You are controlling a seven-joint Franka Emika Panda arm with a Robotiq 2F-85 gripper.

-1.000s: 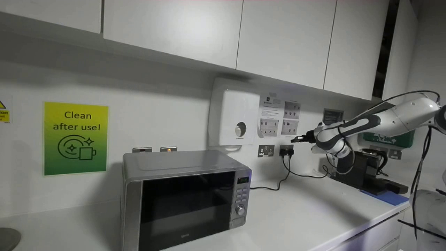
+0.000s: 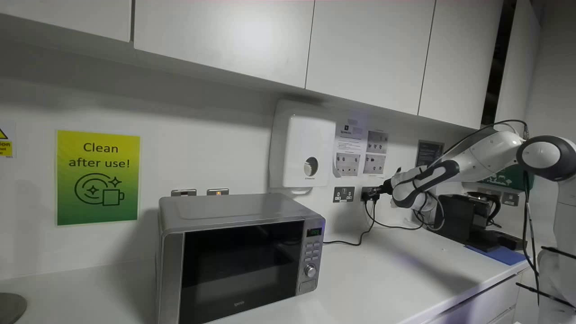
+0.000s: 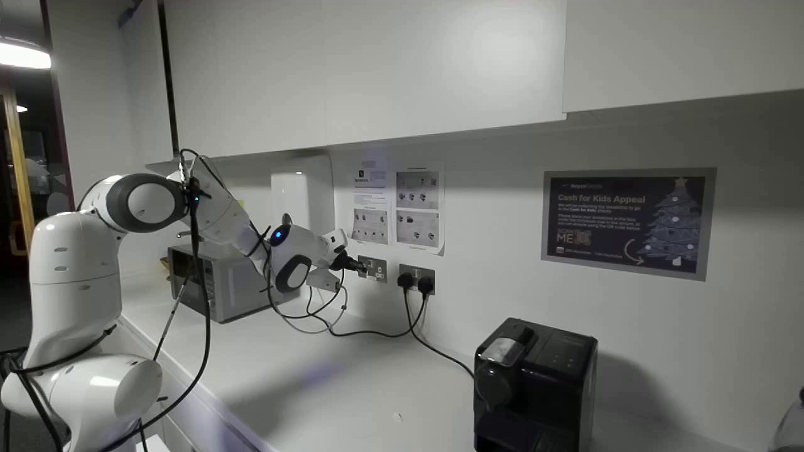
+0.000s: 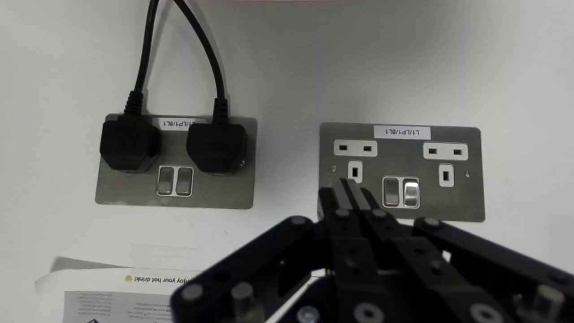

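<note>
Shut, with nothing showing between its fingers, my gripper points at the wall in the wrist view, where the picture is upside down. Its tips overlap the lower left part of an empty metal double socket (image 4: 463, 207) there, beside the two switches (image 4: 401, 192). In exterior view 2 the gripper (image 3: 362, 268) is close to that socket plate (image 3: 379, 278); whether it touches cannot be told. A second socket plate (image 4: 226, 196) holds two black plugs (image 4: 216, 146), apart from the fingers. From exterior view 1, the gripper (image 2: 377, 190) overlaps the plugged socket.
A microwave (image 2: 243, 270) and a black coffee machine (image 3: 535, 384) stand on the white counter (image 3: 316, 376). Black plug cables (image 3: 377, 332) hang below the sockets. Paper notices (image 2: 348, 151) and a dispenser (image 2: 302, 143) are on the wall, under the cupboards (image 2: 367, 48).
In exterior view 1, my arm and gripper have moved left and slightly down, bringing the fingertips closer to the wall sockets. The microwave and plugs have stayed put.
</note>
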